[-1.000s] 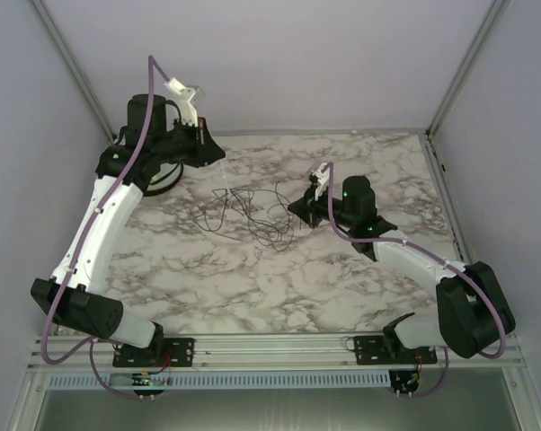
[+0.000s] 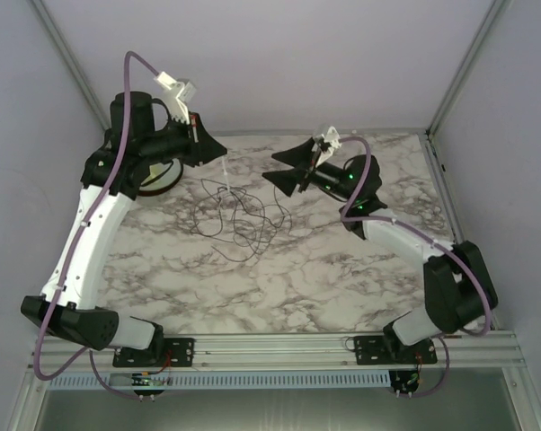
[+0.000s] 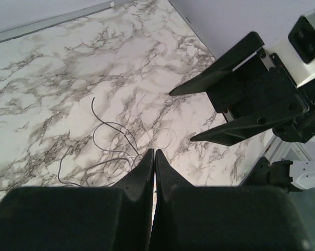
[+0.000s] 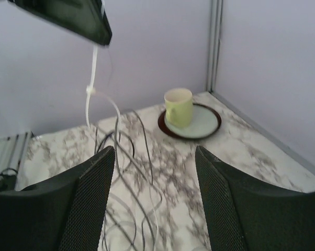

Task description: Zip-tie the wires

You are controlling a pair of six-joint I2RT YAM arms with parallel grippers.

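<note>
A white zip tie (image 4: 90, 90) hangs from my left gripper (image 2: 224, 153), which is shut on its thin tail. Lower down, the tie loops around the bundle of thin dark wires (image 2: 243, 220); how tight it sits is hard to tell. The wires (image 4: 127, 180) spread in loose loops, seemingly hanging over the table. To the right of the bundle stands my right gripper (image 2: 269, 167), wide open. In the right wrist view nothing is gripped between its fingers; the wires and tie show beyond them. The left wrist view shows the same open right gripper close by.
A pale green cup (image 4: 178, 109) stands on a dark-rimmed plate (image 4: 198, 123) at the back left, partly under the left arm in the top view. The marble table (image 2: 342, 287) is bare at the front and right. Walls border the sides.
My right gripper has gone from shut to open, turned, and moved left and up in the top view. The wires have swung about. The left gripper has barely shifted.
</note>
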